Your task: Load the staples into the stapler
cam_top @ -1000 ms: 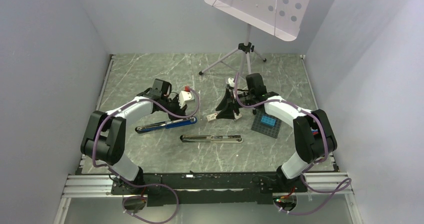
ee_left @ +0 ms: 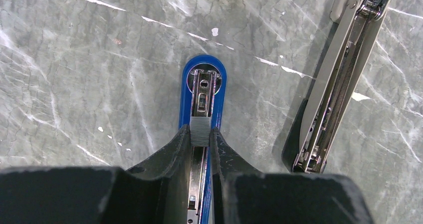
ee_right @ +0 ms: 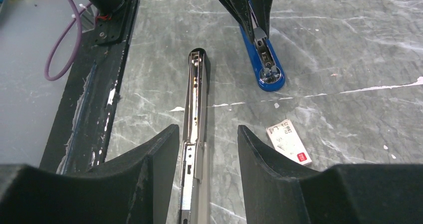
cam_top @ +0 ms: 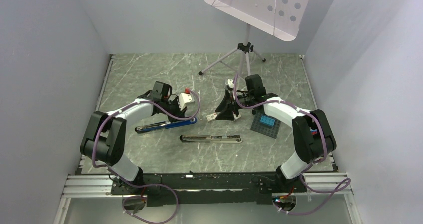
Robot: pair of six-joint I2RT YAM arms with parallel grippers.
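Note:
A long blue stapler (cam_top: 172, 124) lies opened flat at the left of the table. My left gripper is shut on a small grey strip of staples (ee_left: 200, 126), which sits at the fingertips over the stapler's metal channel. In the right wrist view, the strip (ee_right: 259, 33) shows at those fingertips, at or just above the channel; whether it touches cannot be told. My right gripper is open over the table, nothing between its fingers. Below it are a second, opened stapler (ee_right: 195, 97) and a small white box (ee_right: 288, 141).
The second stapler (cam_top: 211, 139) lies in front of the blue one, to its right. A dark tray with a blue item (cam_top: 267, 120) stands at the right, under the right arm. A red-topped object (cam_top: 187, 91) is behind the left gripper. Bare marble separates the staplers.
My left gripper has shifted slightly toward the front and down, closer to the blue stapler. The right arm has barely moved, and the staplers lie where they were.

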